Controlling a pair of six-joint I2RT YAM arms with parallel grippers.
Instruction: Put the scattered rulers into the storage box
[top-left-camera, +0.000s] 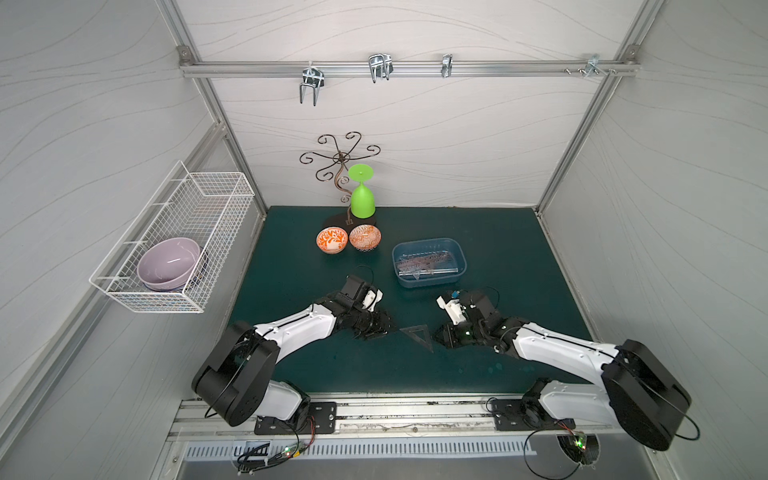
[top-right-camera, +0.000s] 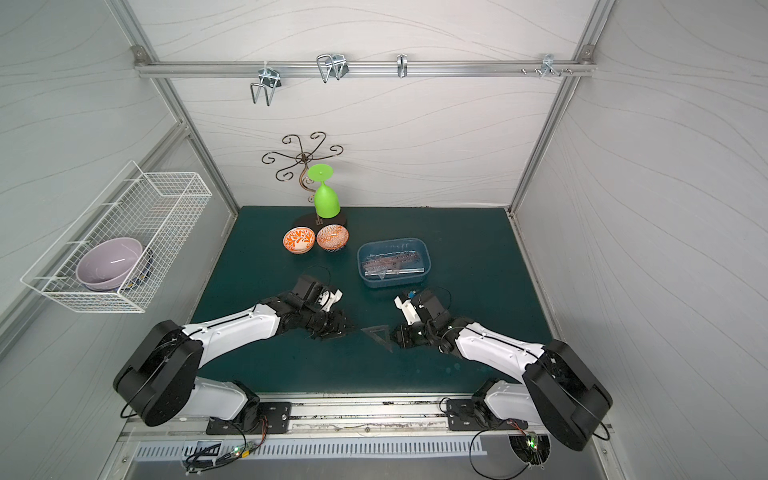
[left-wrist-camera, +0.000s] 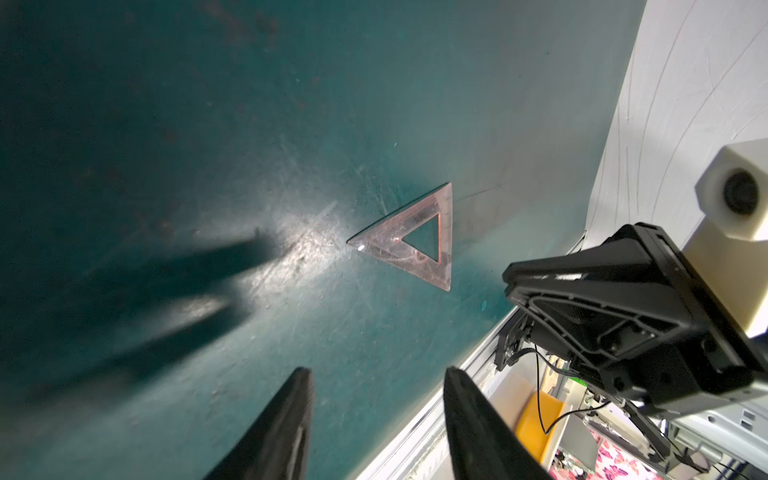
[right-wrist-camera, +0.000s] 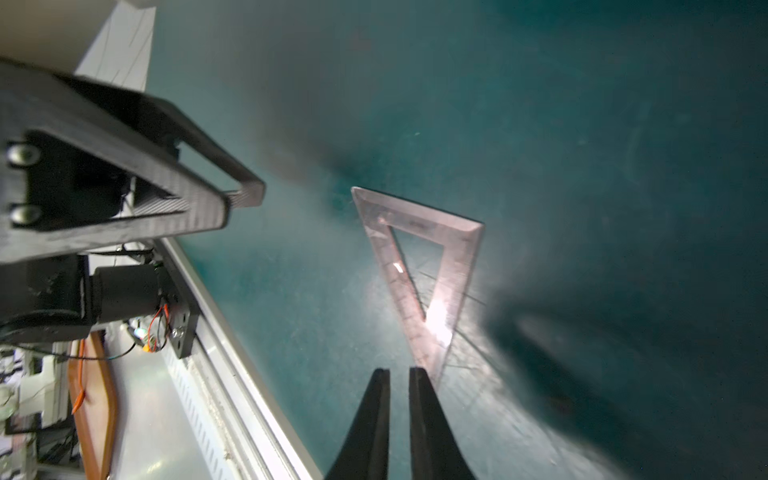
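Note:
A clear triangular ruler (top-left-camera: 413, 329) lies flat on the dark green table between my two grippers. My left gripper is wide open and empty, a short way left of the ruler. On its other side is my right gripper, its fingers parted by a narrow gap with nothing seen between them. One narrow corner of the triangular ruler (right-wrist-camera: 458, 264) comes close to these fingertips; whether they touch I cannot tell. The blue translucent storage box (top-left-camera: 432, 281) stands behind the grippers, with several clear rulers (top-left-camera: 424, 262) inside.
Two orange-patterned bowls (top-left-camera: 332, 240) sit left of the box, in front of a green goblet-shaped object (top-left-camera: 362, 200) and a scrolled metal stand (top-left-camera: 341, 157). A white wire basket (top-left-camera: 216, 232) holding a lilac bowl (top-left-camera: 169, 262) hangs at the left wall. The table's right side is clear.

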